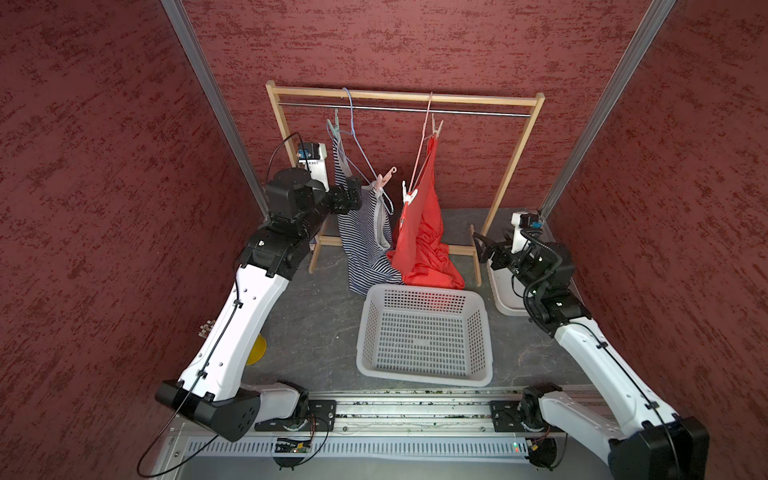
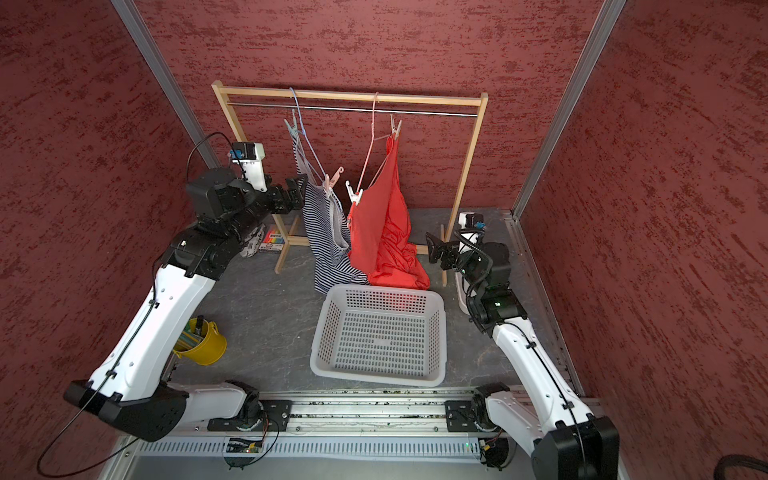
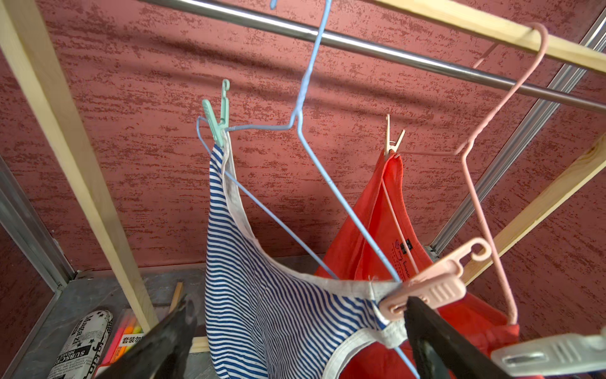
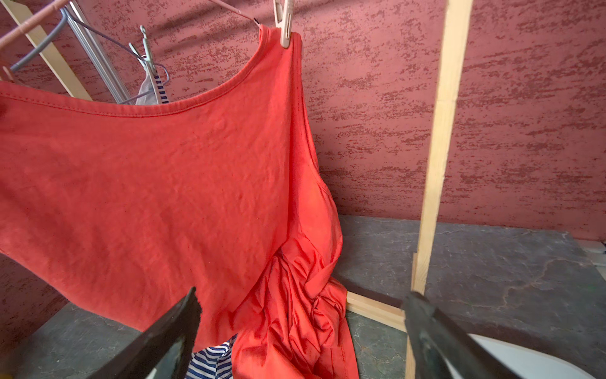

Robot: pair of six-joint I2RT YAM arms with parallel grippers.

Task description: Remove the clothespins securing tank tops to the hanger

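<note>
A striped tank top (image 1: 364,240) hangs from a blue hanger (image 3: 328,183) with a mint clothespin (image 3: 221,120) at its left shoulder and a pink clothespin (image 3: 423,293) at its right. A red tank top (image 4: 157,189) hangs on a pink hanger (image 3: 492,259) with a beige clothespin (image 4: 284,25) at the back and a white one (image 2: 354,192) at the front. My left gripper (image 1: 349,194) is open, raised at the striped top near the pink clothespin. My right gripper (image 2: 439,248) stands open to the right of the red top, with nothing between its fingers.
The wooden rack (image 1: 480,100) spans the back. A grey basket (image 1: 424,372) lies in front of the tops, a white tray (image 1: 504,296) at the right behind my right arm, and a yellow bucket (image 2: 206,348) at the left front.
</note>
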